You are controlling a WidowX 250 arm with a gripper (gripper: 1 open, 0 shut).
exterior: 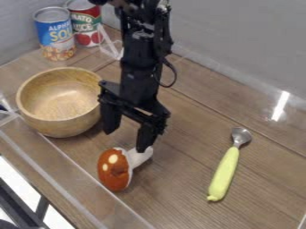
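Note:
My black gripper [131, 125] hangs over the table with its two fingers spread apart and nothing visible between them. Just below it lies a red toy mushroom [114, 170] with pale spots and a white stem, on its side. To the left of the gripper sits a tan wooden bowl [46, 103], empty as far as shows. On the right lies a utensil with a light yellow-green handle [224, 172] and a metal head.
Two cans, a blue Alpha soup can [55, 36] and a red-labelled can [89, 22], stand at the back left corner by the grey wall. The wooden table [239, 107] is clear at the centre right.

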